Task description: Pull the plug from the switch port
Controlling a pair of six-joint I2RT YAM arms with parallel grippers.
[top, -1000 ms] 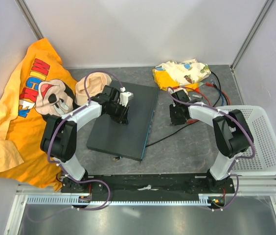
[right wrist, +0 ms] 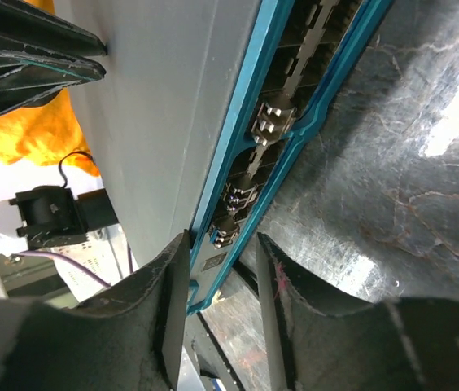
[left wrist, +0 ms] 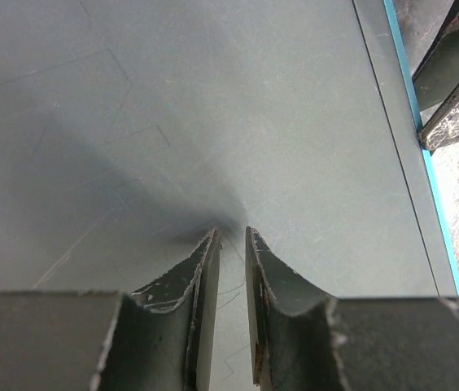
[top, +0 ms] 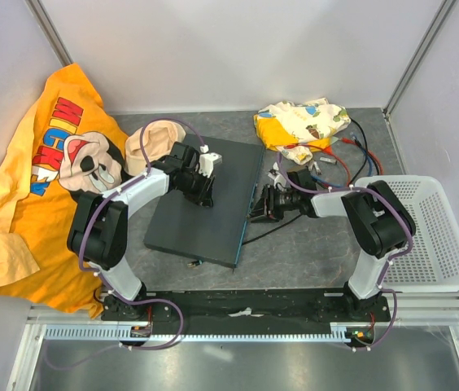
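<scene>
A dark grey switch (top: pixel 193 224) lies tilted on the floor, its blue-edged port side (right wrist: pixel 254 106) facing right, with metal connectors inside. My left gripper (top: pixel 205 199) is over the switch's top; in its wrist view the fingertips (left wrist: pixel 207 240) stand slightly apart over bare surface. My right gripper (top: pixel 260 210) is at the switch's right side; in its wrist view the fingertips (right wrist: pixel 182 243) straddle the blue edge near the lower ports, part open. Whether a plug sits between them is unclear.
A white perforated basket (top: pixel 437 236) stands at the right. Cables (top: pixel 368 155) and a patterned cloth (top: pixel 299 118) lie at the back right. An orange Mickey cloth (top: pixel 26 228) covers the left; a beige bowl-shaped cloth (top: pixel 164 134) is behind the switch.
My right gripper has moved left from the open floor to the switch's port side, turning toward it. My left gripper has not visibly moved.
</scene>
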